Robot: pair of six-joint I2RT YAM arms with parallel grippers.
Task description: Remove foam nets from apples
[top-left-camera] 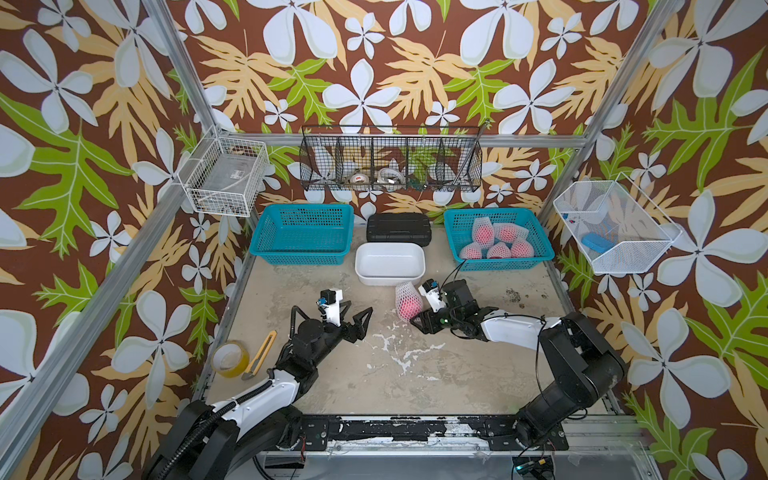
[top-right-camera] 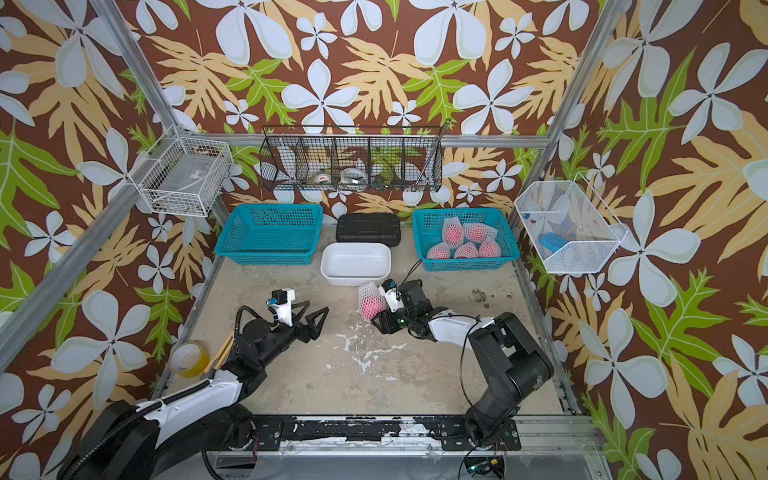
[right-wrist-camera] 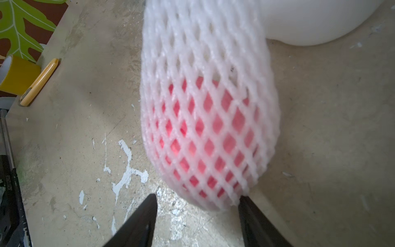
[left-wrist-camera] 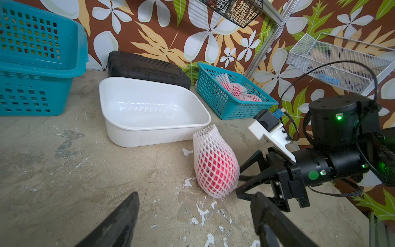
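One apple in a white foam net (left-wrist-camera: 216, 168) lies on the table in front of the white tray (top-left-camera: 389, 275). Red skin shows through the mesh, and the net's empty end points toward the tray. My right gripper is partly open at the apple's rounded end; its fingers (right-wrist-camera: 137, 222) are apart with bare table between them, close to the net. Whether they touch it, I cannot tell. To the left, my left gripper (top-left-camera: 362, 323) stands open and empty, clear of the apple. Several more netted apples (top-left-camera: 497, 237) sit in the right teal basket (top-left-camera: 546, 257).
An empty teal basket (top-left-camera: 302, 257) stands at the back left, with a black case (top-left-camera: 398, 229) behind the tray. Yellow tape (top-left-camera: 230, 359) and a yellow cutter (top-left-camera: 262, 352) lie at the left edge. The front middle of the table is free.
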